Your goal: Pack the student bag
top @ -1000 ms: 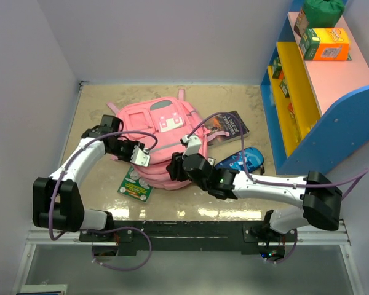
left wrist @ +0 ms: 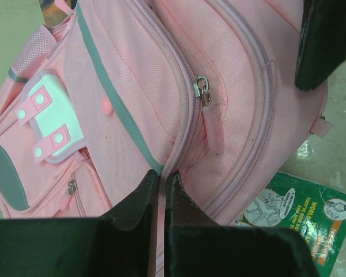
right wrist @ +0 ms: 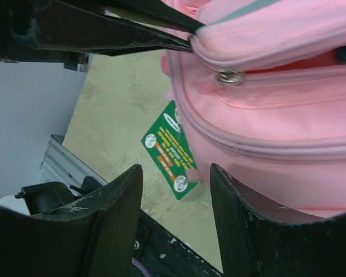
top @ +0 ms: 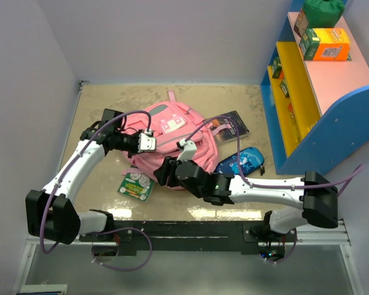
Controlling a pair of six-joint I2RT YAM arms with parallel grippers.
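The pink school bag (top: 167, 118) lies in the middle of the table, its green-grey trim and zip pull (left wrist: 202, 90) clear in the left wrist view. My left gripper is shut on a pinched fold of the bag by the zipped seam. From the right wrist view, that fold is lifted and part of the bag's reddish inside (right wrist: 311, 60) shows, with something dark blue at the edge. My right gripper stands part open at the bag's near side, nothing between its fingers. A green book (top: 135, 185) lies beside the bag.
A dark book (top: 238, 123) and a blue pouch (top: 248, 160) lie right of the bag. The blue and yellow shelf (top: 295, 92) on the right holds boxes, with an orange and green box (top: 325, 44) on top. Free table shows at the far left.
My left gripper has shifted slightly away from the front edge, pulling up the bag's fold. My right gripper has moved left along the bag's near side. The bag's shape has bunched.
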